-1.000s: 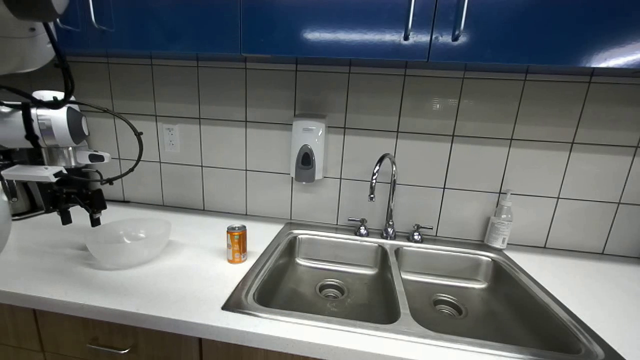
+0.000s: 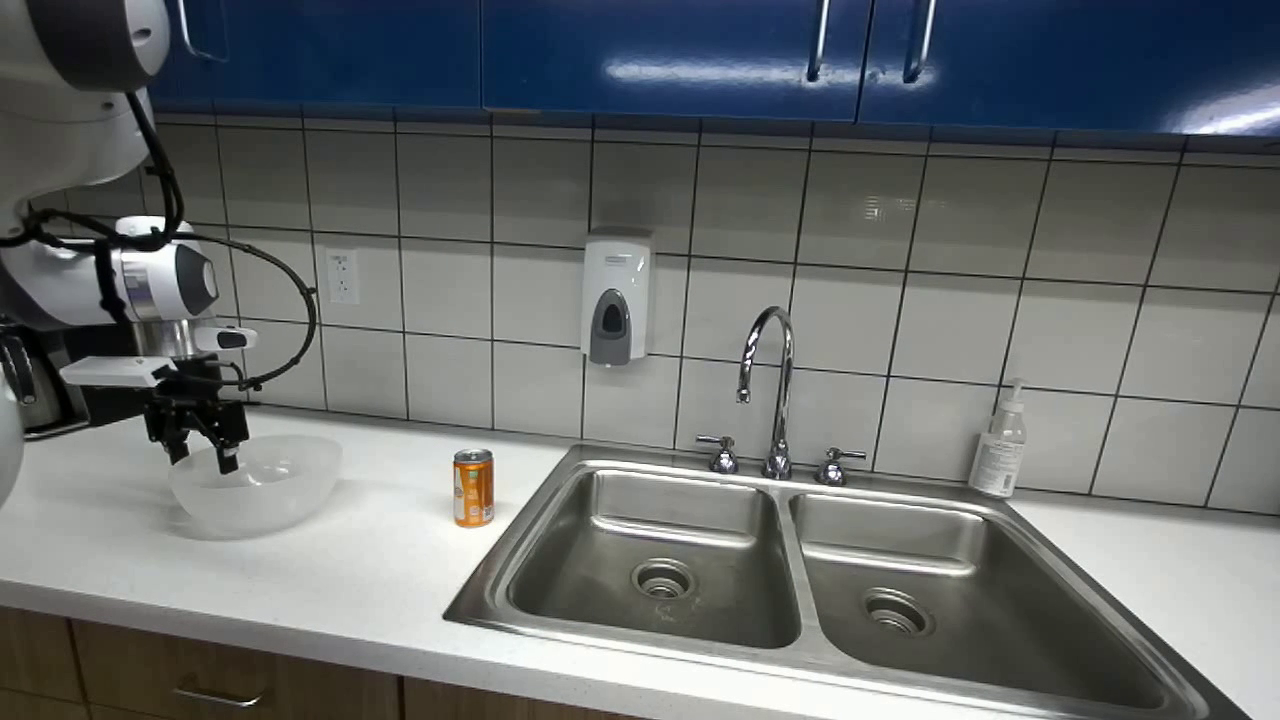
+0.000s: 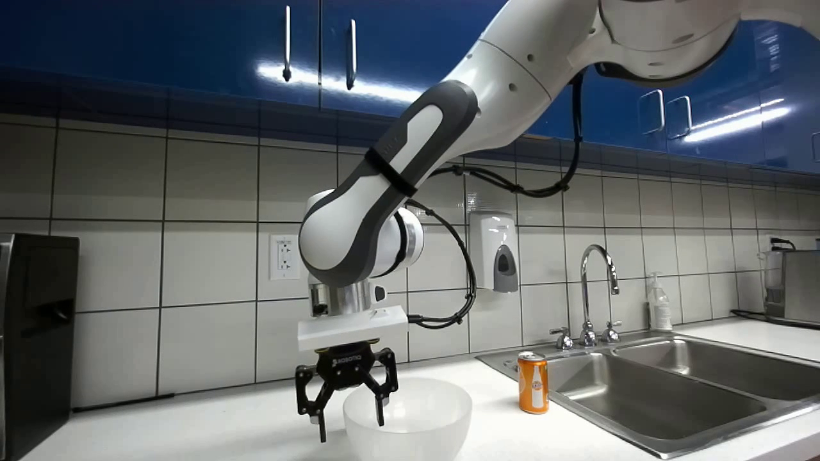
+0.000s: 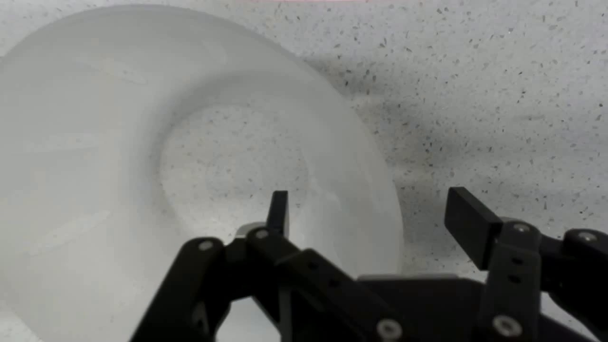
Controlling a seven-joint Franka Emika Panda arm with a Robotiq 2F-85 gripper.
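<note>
A translucent white bowl (image 2: pixel 270 502) stands upright on the counter at the left, and it looks empty in the wrist view. My gripper (image 3: pixel 351 430) is at its left side, pointing down, with the fingers apart. In the wrist view one finger (image 4: pixel 277 212) is over the inside of the bowl (image 4: pixel 85 171), the other finger (image 4: pixel 470 225) is outside it, and the rim passes between them. A gap shows between the rim and the outer finger. Nothing is gripped.
An orange can (image 2: pixel 474 488) stands between the bowl and the steel double sink (image 2: pixel 792 564). A tap (image 2: pixel 780 396) and a soap bottle (image 2: pixel 998 450) are behind the sink. A dark appliance (image 3: pixel 38 330) is at the left. Bare counter lies in front of the bowl.
My gripper has come down and to the right, from above the bowl's left edge to its rim. The bowl and the can have kept their places.
</note>
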